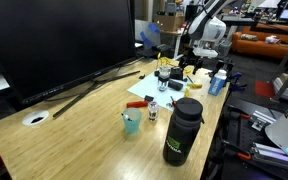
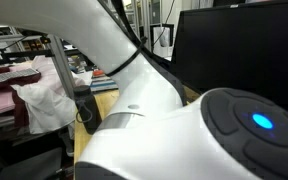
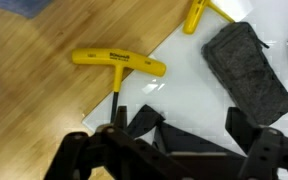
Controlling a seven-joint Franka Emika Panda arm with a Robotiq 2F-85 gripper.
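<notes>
In the wrist view my gripper is open, its dark fingers apart at the lower edge with nothing held between them. Ahead of the left finger lies a yellow T-handle tool (image 3: 119, 61) with a thin dark shaft, partly on wood and partly on a white sheet (image 3: 191, 88). A dark grey zipped pouch (image 3: 248, 72) rests on the sheet at the right. Part of another yellow tool (image 3: 196, 14) shows at the top. Black flat pieces (image 3: 174, 137) lie low between the fingers.
In exterior view 1 a tall black canister (image 1: 184, 132), a teal cup (image 1: 132, 121) and a blue-labelled bottle (image 1: 218, 82) stand on the wooden table (image 1: 74, 145). A large black screen (image 1: 59, 47) lines the back. Bare wood fills much of the lower left.
</notes>
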